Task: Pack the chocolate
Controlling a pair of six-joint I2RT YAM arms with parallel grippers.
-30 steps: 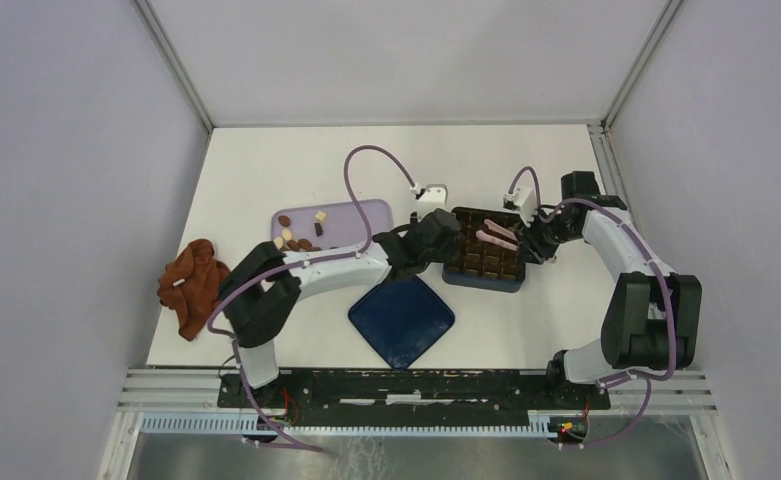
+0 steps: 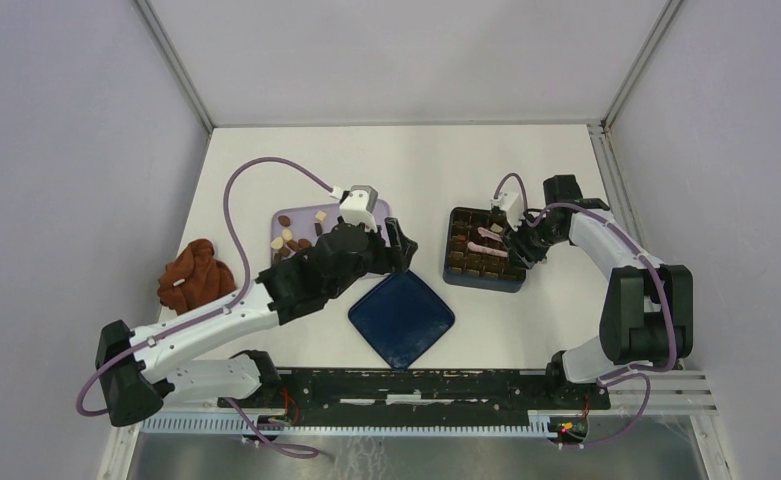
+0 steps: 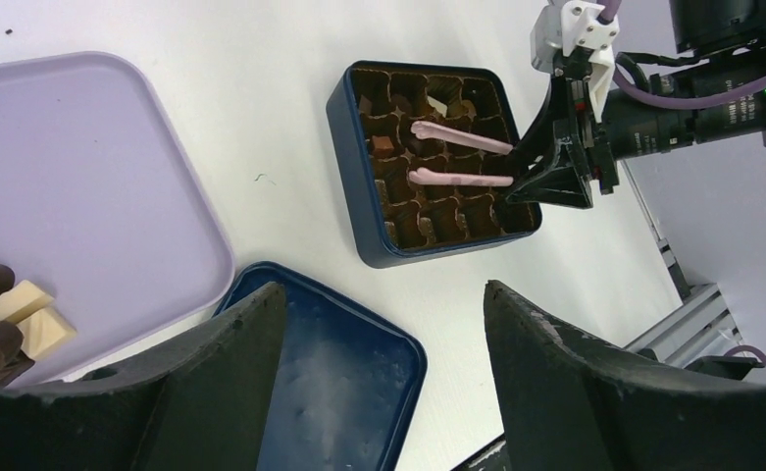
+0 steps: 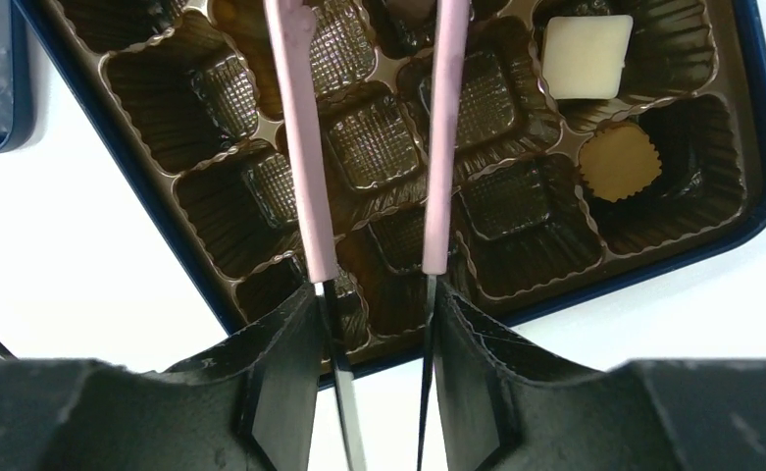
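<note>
A navy box (image 2: 485, 284) with a brown celled insert (image 3: 442, 219) stands right of the table's middle. In its cells are a reddish-brown chocolate (image 3: 383, 146), a pale square chocolate (image 4: 585, 56) and a round tan one (image 4: 620, 162), among others. Over the box my right gripper holds a pair of tongs with two long pink tips (image 4: 305, 147). They are spread apart and hold nothing visible; a dark piece lies near their tips. My left gripper is open and empty, above the table between the lilac tray (image 3: 84, 147) and the box. Dark and cream chocolates (image 3: 45, 334) lie in that tray.
A navy lid (image 2: 402, 322) lies flat, inner side up, in front of the box and tray. A brown cloth (image 2: 195, 277) is heaped at the left edge. Bare table stretches behind the box.
My left arm has swung left, away from the box. My right gripper has shifted slightly left over the box, and the tongs' pink tips have spread wider.
</note>
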